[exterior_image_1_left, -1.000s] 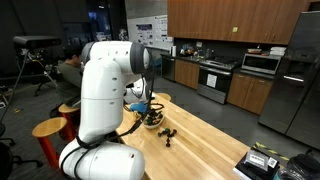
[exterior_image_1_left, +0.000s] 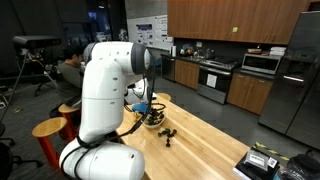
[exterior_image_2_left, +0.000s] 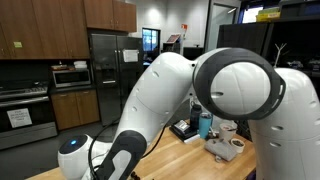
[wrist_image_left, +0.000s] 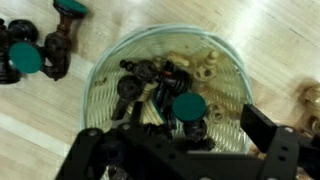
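Note:
A round woven basket (wrist_image_left: 108, 62) fills the middle of the wrist view, holding dark and light wooden chess pieces. A dark piece with a green felt base (wrist_image_left: 188, 107) lies among them, its base turned towards the camera. My gripper is over the basket, its black fingers (wrist_image_left: 268, 132) partly apart. The green-based piece shows between and beyond them; I see no piece clasped. In exterior view 1 the arm (exterior_image_1_left: 100, 85) reaches over the basket (exterior_image_1_left: 150, 121), where the fingertips are too small to read.
Dark pieces with green bases (wrist_image_left: 28, 57) lie on the table left of the basket, and light pieces (wrist_image_left: 312, 97) lie to its right. A box of small items (exterior_image_1_left: 257, 164) stands at the table's near right. The table's middle right (exterior_image_1_left: 205, 145) is bare.
Against one second ago, the arm and basket show no clear movement.

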